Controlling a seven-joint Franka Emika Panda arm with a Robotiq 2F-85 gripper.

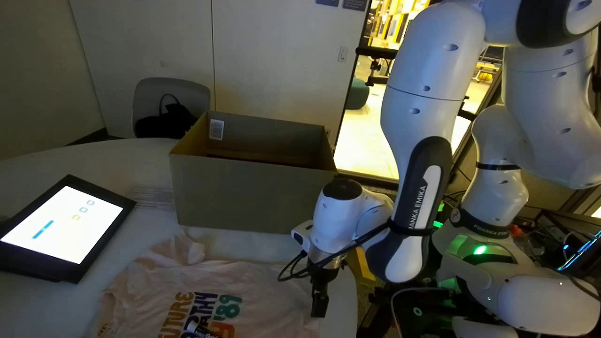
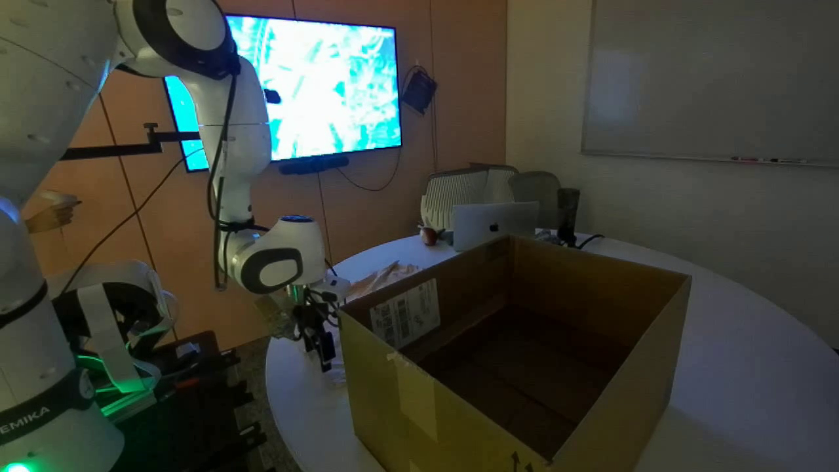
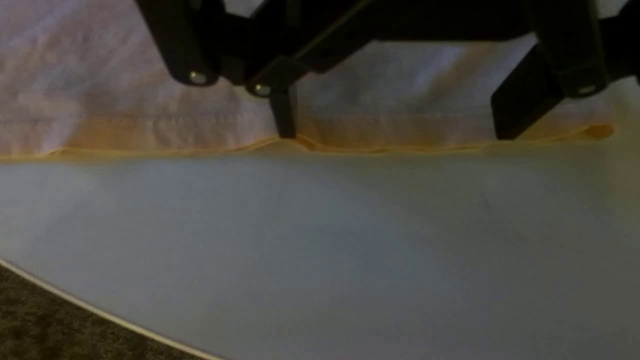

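Note:
A pale pink T-shirt with colourful lettering lies spread on the white table. My gripper points down at the shirt's hem edge on the right side. In the wrist view the gripper stands open, its two dark fingers wide apart over the shirt's hem. A small ridge in the hem lies beside the left fingertip. No cloth shows gripped. A small dark-and-white object rests on the lettering, partly cut off by the frame's lower edge.
A large open cardboard box stands behind the shirt; its visible inside looks empty in the second exterior view. A tablet or screen lies to the left. Bare table runs from the hem to the table's curved edge.

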